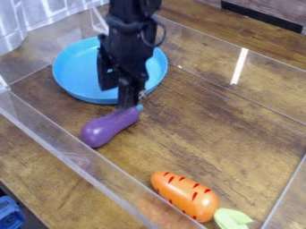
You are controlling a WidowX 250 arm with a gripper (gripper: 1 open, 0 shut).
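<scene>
My black gripper (125, 85) hangs above the front part of a blue bowl (74, 70), just above and behind a purple toy eggplant (110, 127) lying on the wooden floor in front of the bowl. The gripper is blurred, and whether its fingers are open or shut does not show clearly.
An orange toy carrot (185, 195) with pale green leaves lies at the front right. Clear plastic walls border the wooden area, and a blue object (7, 213) sits outside at the lower left. The middle right is bare.
</scene>
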